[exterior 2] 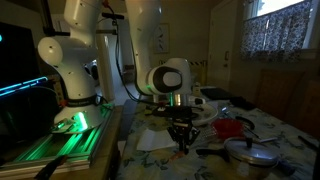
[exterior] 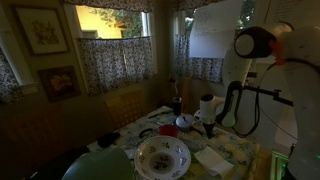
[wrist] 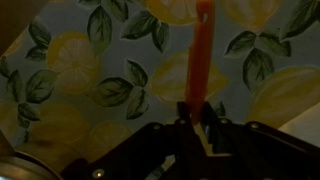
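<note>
In the wrist view a long, slim orange object (wrist: 200, 62) extends out from between the dark fingers. My gripper is shut on it, and the object's far end reaches the top of that view. Beneath it is a cloth (wrist: 135, 85) printed with lemons and leaves. Exterior view 2 has my gripper (exterior 2: 183, 147) pointing down low over the table; that view is too dark to tell whether anything touches the cloth.
A large white bowl (exterior: 162, 170) stands toward the near side of the table. A red pot (exterior 2: 228, 129) and a lidded metal pan (exterior 2: 252, 152) are to the right in exterior view 2. White paper (exterior 2: 155, 139) lies left of my gripper.
</note>
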